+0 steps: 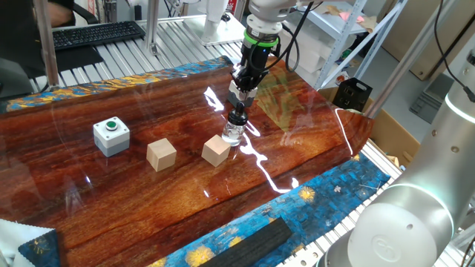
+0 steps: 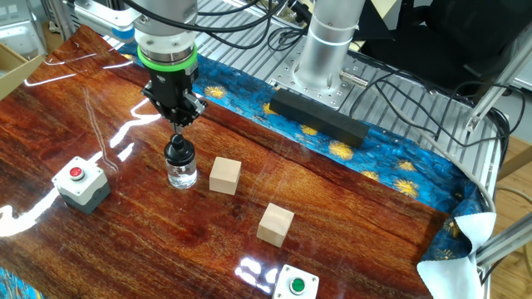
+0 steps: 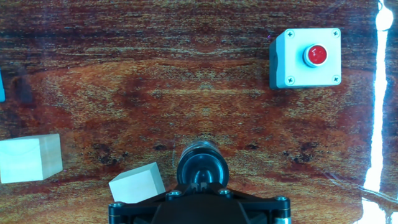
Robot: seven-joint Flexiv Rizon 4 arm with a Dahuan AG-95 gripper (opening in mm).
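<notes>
A small clear bottle (image 2: pixel 182 173) with a black cap (image 2: pixel 179 149) stands upright on the glossy wood-patterned table. Directly over that cap is my gripper (image 2: pixel 177 127), pointing down, its fingertips close together. In the wrist view the gripper overlaps the near edge of the round black cap (image 3: pixel 203 168). Whether the tips touch the cap or pinch its top is unclear. One wooden cube (image 2: pixel 224 176) sits close beside the bottle; a second wooden cube (image 2: pixel 275 225) lies farther off.
A red-button box (image 3: pixel 309 58) stands on one side of the bottle. The green-button box (image 1: pixel 111 136) is beyond the cubes. A black bar (image 2: pixel 318 118) lies on the blue cloth near the arm's base. Much of the tabletop is bare.
</notes>
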